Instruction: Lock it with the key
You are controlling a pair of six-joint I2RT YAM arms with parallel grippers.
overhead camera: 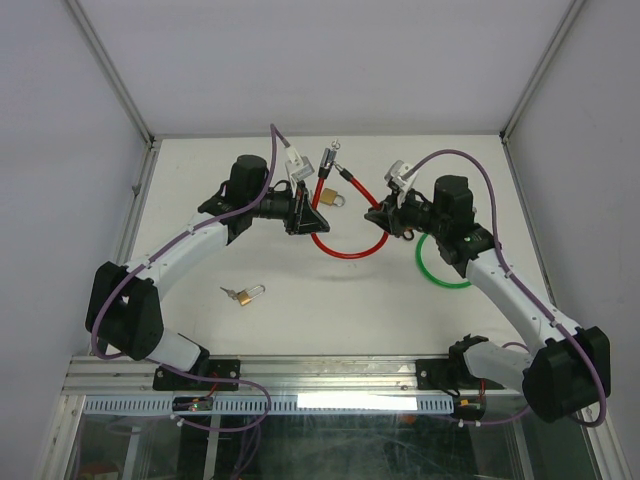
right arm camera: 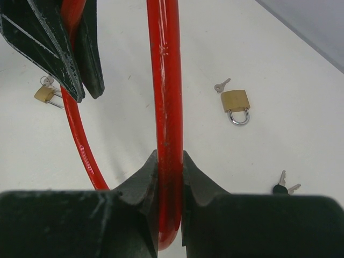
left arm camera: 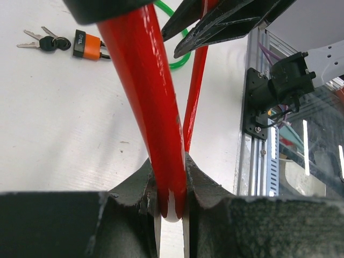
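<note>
A red cable lock (overhead camera: 344, 253) hangs as a loop above the table, its two ends raised close together at the top. My left gripper (overhead camera: 309, 220) is shut on one side of it; in the left wrist view the red tube (left arm camera: 148, 102) runs up from those fingers. My right gripper (overhead camera: 382, 218) is shut on the other side, as the right wrist view shows with the tube (right arm camera: 167, 107). A key (right arm camera: 222, 86) lies beside a brass padlock (right arm camera: 234, 100) on the table; black-headed keys (left arm camera: 47, 43) lie by an orange padlock (left arm camera: 88, 47).
A green cable loop (overhead camera: 440, 282) lies at the right of the table. Another brass padlock with a key (overhead camera: 243, 297) lies at the front left. The table centre below the red loop is mostly clear.
</note>
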